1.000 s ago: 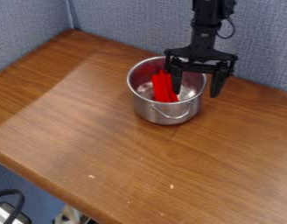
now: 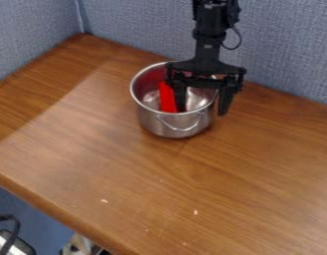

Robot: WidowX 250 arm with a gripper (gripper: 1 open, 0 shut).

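Note:
A steel pot [image 2: 174, 123] with a wire handle stands on the wooden table [image 2: 127, 179] in the upper middle. A red object [image 2: 165, 98] lies inside it, partly hidden. My black gripper [image 2: 198, 96] hangs over the pot from above, one finger down inside beside the red object, the other at the right rim, outside or on it. Whether it holds anything is unclear.
Grey padded walls [image 2: 293, 60] stand behind and left of the table. The table is clear on the left, right and front. Cables lie at the lower left corner, beyond the table's edge.
My gripper has moved left and somewhat lower over the pot. The pot has shifted slightly left, and less of the red object shows.

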